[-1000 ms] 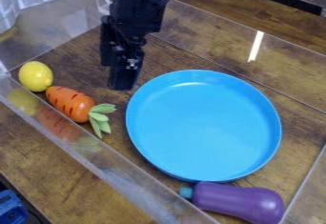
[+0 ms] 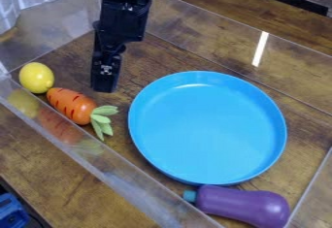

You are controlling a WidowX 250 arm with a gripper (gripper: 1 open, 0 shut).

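Note:
My black gripper [image 2: 107,70] hangs open over the wooden surface at upper left, above and behind an orange toy carrot [image 2: 72,104] with pale green leaves, with nothing seen between its fingers. A yellow lemon [image 2: 37,77] lies left of the carrot. A large blue plate [image 2: 207,126] sits to the right, and a purple eggplant [image 2: 246,206] lies at the lower right, below the plate.
Clear plastic walls border the area along the left and lower left. A blue object [image 2: 10,212] sits outside at the lower-left corner. Bare wood [image 2: 220,38] is free behind the plate.
My gripper has moved left, toward the side with the lemon and carrot. The objects on the surface are where they were.

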